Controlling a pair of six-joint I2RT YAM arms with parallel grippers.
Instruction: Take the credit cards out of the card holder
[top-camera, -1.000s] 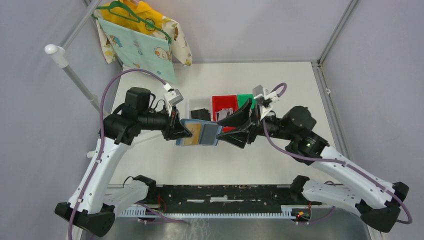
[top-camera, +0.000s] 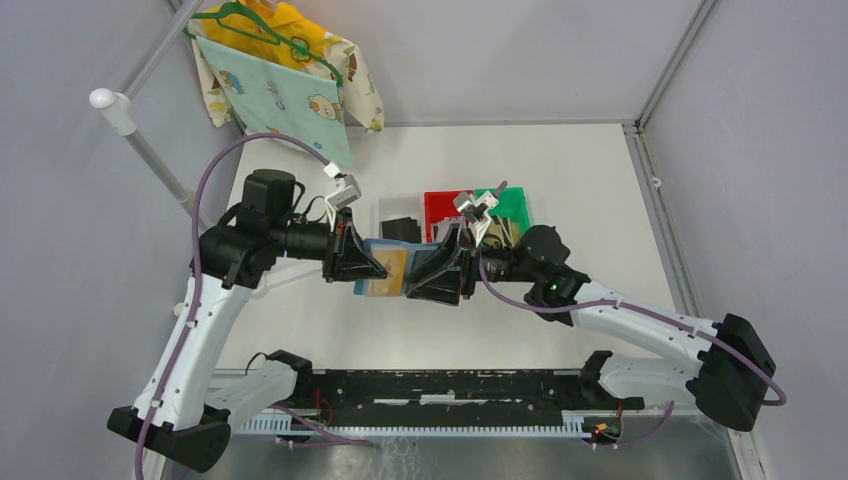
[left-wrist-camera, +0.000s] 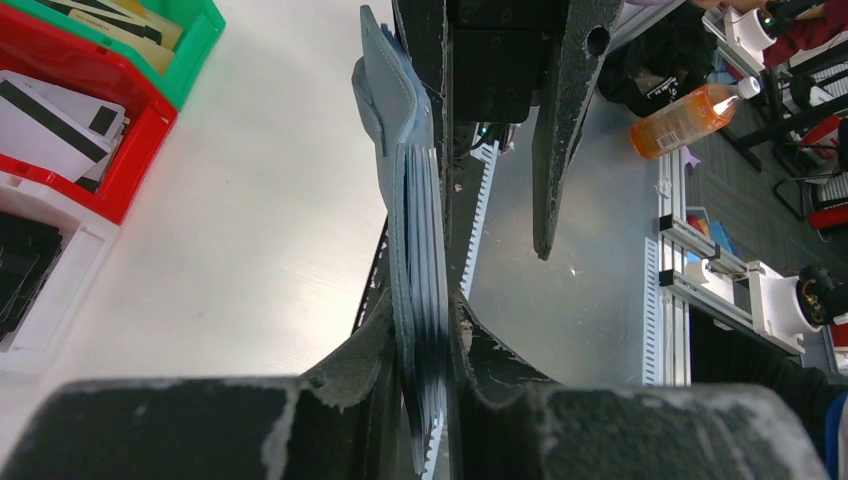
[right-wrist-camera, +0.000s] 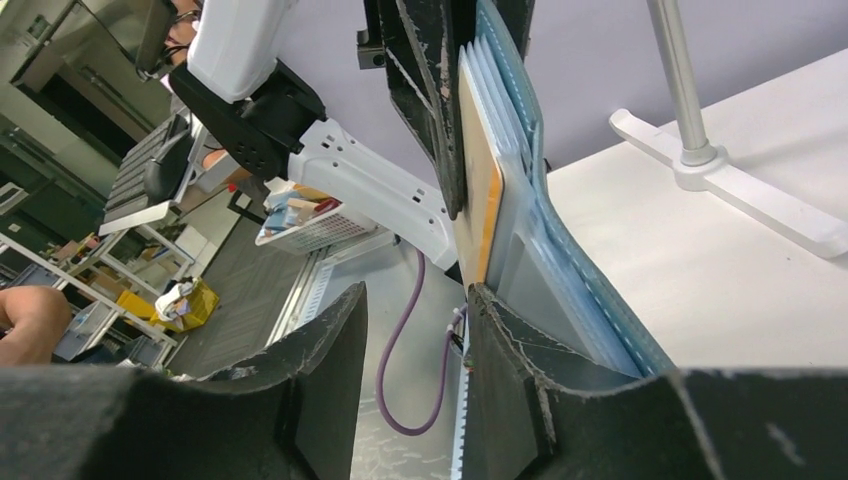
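Note:
The blue-grey card holder (top-camera: 416, 258) hangs above the table, opened to a gold card (top-camera: 392, 270). My left gripper (top-camera: 374, 268) is shut on one end of it. Edge-on in the left wrist view, the holder (left-wrist-camera: 398, 180) shows its stacked clear sleeves (left-wrist-camera: 428, 230). My right gripper (top-camera: 414, 286) is part open at the other end. In the right wrist view, its right finger (right-wrist-camera: 505, 350) overlaps the sleeves near the gold card (right-wrist-camera: 475, 190), the left finger (right-wrist-camera: 330, 345) standing apart. Whether that finger touches a card or sits between sleeves, I cannot tell.
Behind the holder are a white bin (top-camera: 383, 208) with black items, a red bin (top-camera: 432, 204) with cards and a green bin (top-camera: 518, 205) with cards. Clothes on a green hanger (top-camera: 235, 10) hang at the back left. The front tabletop is clear.
My right gripper has moved left, from beside the holder's free end to overlapping it, and its fingers have come closer together. The left gripper and the holder have barely moved.

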